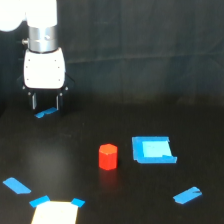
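A white arm reaches down at the upper left of the camera view. At its lower end my gripper (46,101) is open, its two dark fingers spread apart with nothing seen between them. A red block (108,157) rests on the black table near the middle, well below and to the right of the gripper. To the right of the block lies a pale square (156,149) framed in blue, apart from it.
Blue tape strips (16,186) mark the lower left, with another strip (187,195) at lower right. A cream square (55,214) is cut off by the bottom edge. Dark cloth hangs behind. Clear table surrounds the red block.
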